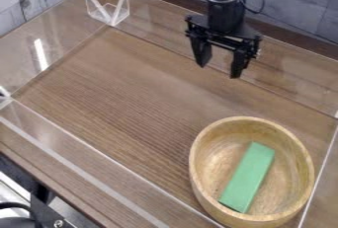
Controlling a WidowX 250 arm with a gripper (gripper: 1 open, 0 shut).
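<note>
My black gripper (219,56) hangs over the back middle of the wooden table, open, its two fingers spread apart with nothing visible between them. A wide light wooden bowl (209,160) sits at the front right of the table, holding a green rectangular block (247,177) lying flat inside it.
The middle of the table (106,94) is bare. A clear plastic V-shaped stand (110,7) stands at the back left corner. A grey panel runs behind the table at the back right.
</note>
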